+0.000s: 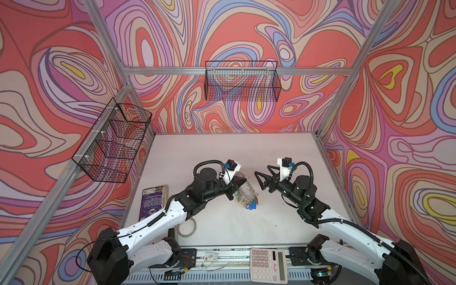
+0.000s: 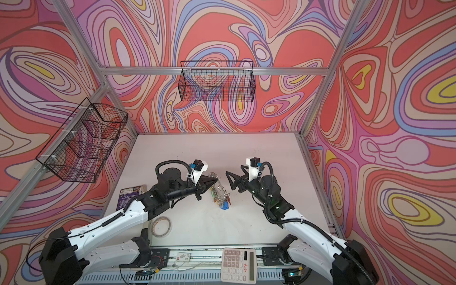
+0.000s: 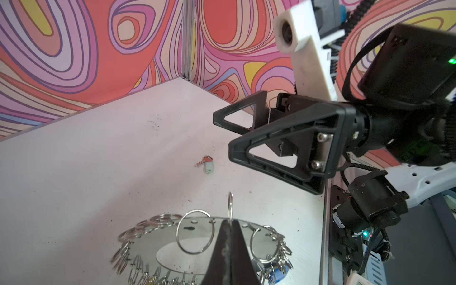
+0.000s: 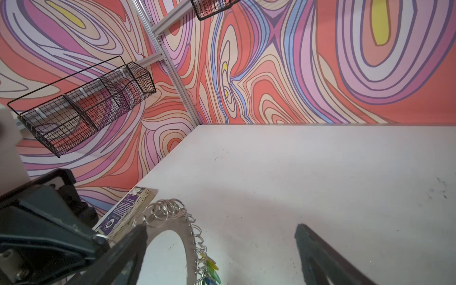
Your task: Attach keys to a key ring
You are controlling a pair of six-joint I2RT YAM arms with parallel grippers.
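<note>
A large hoop (image 3: 193,219) strung with many small metal rings hangs at my left gripper (image 1: 246,180), above the table. In the left wrist view that gripper is shut, with a thin metal ring (image 3: 230,205) standing up from its fingertips. Colored tags and keys (image 1: 251,204) dangle at the hoop's lower end. Opposite it, my right gripper stands open with nothing between its fingers. A loose key with a pale tag (image 3: 208,163) lies on the table, seen past the hoop in the left wrist view; I cannot make it out in the top views.
On the left of the table lie a purple-labelled box (image 1: 153,201) and a roll of tape (image 1: 187,227). A calculator (image 1: 268,266) sits by the front edge. Wire baskets (image 1: 242,85) hang on the frame. The rear of the table is mostly bare.
</note>
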